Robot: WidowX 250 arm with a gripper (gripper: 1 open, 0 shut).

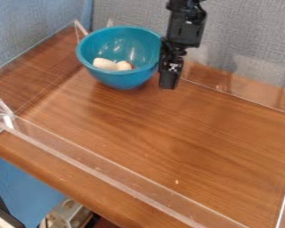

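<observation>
A teal bowl [115, 74] stands at the back left of the wooden table, holding pale rounded objects [107, 65] and a small orange bit. My black gripper [169, 78] hangs beside the bowl's right side, fingertips low near the table. It is open, though its fingers are small and dark in this view; I see no object held.
The wooden table [192, 151] is clear across the middle and right, with clear low walls around it. Grey padded walls stand behind and left. A metal fitting sits outside the front left edge.
</observation>
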